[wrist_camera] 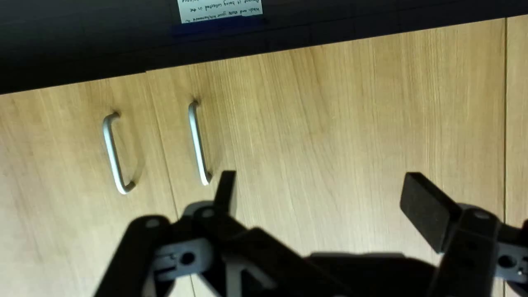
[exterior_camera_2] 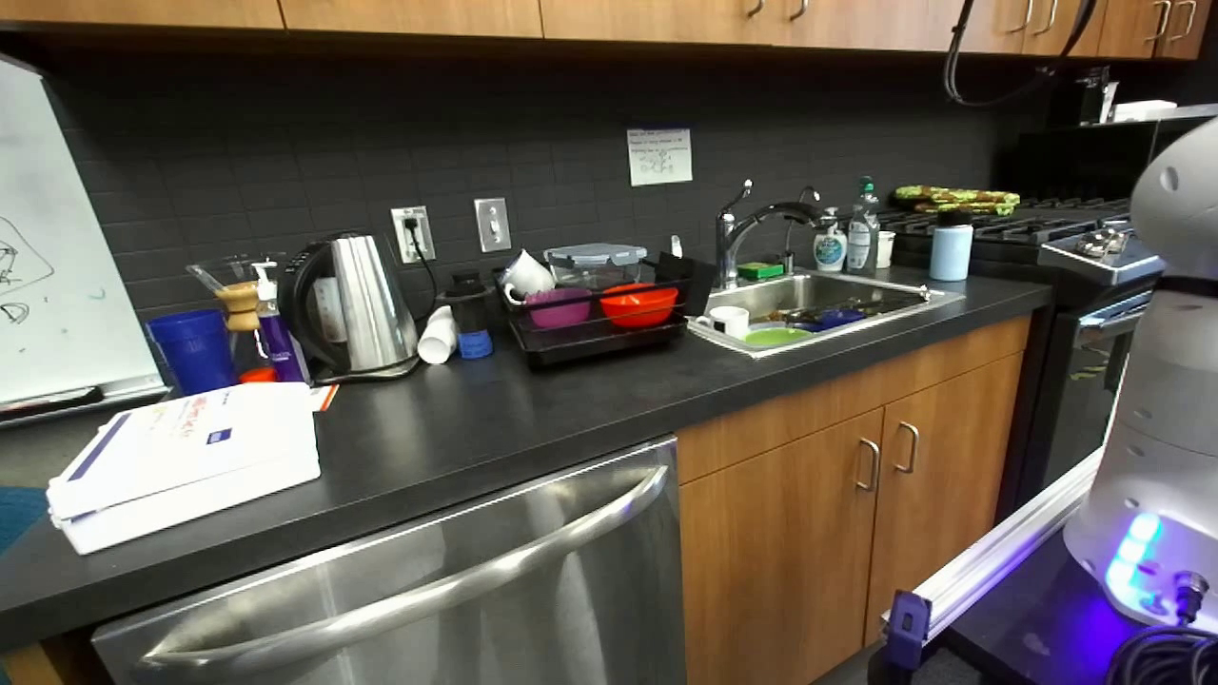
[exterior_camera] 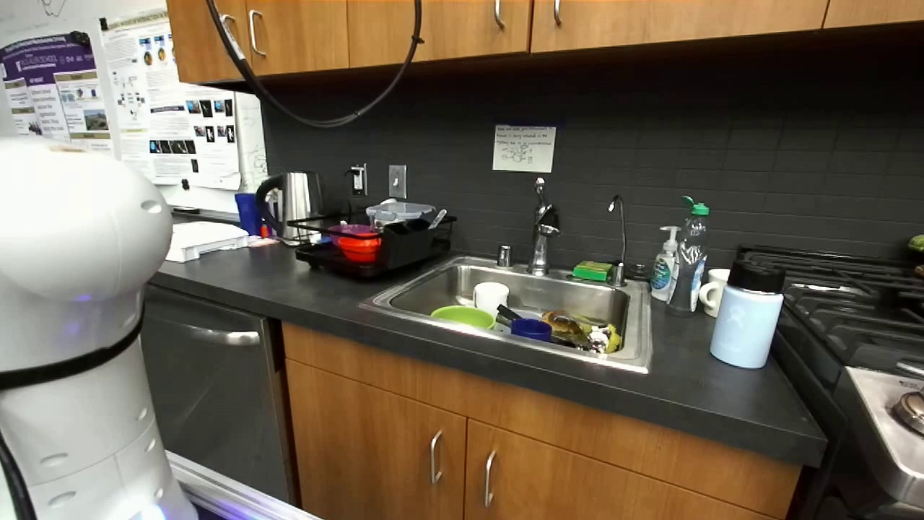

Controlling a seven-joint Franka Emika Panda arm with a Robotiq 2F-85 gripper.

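Above the counter, the upper cabinet door (exterior_camera: 433, 24) left of the middle seam sits slightly ajar, its edge a little proud of the cabinet door to its right (exterior_camera: 676, 22). The wrist view is upside down; there the same wooden door (wrist_camera: 346, 123) fills most of the frame. Its silver handle (wrist_camera: 199, 143) stands beside the neighbouring door's handle (wrist_camera: 114, 153). My gripper is open in front of the door, its black fingers wide apart with nothing between them. Neither handle lies between the fingers. Both exterior views leave the gripper out of frame.
Below are a sink (exterior_camera: 641, 342) with dishes, a dish rack (exterior_camera_2: 605, 346), a kettle (exterior_camera_2: 374, 308) and a light blue bottle (exterior_camera: 746, 325). A black cable (exterior_camera: 333, 121) loops in front of the cabinets. Open counter (exterior_camera_2: 480, 400) lies before the rack.
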